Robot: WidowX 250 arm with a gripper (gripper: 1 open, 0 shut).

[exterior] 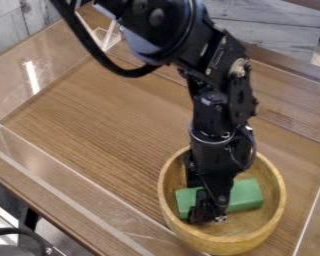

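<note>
A green block [240,196] lies inside a round wooden bowl [232,237] at the lower right of the camera view. My black gripper [207,200] is down in the bowl at the block's left part, shut on the green block, whose middle is partly hidden behind the fingers.
The wooden table top [89,120] is bare to the left of the bowl. Clear rails or strips run along its left side. A pale grey plank wall stands behind. A black cable lies at the lower left corner.
</note>
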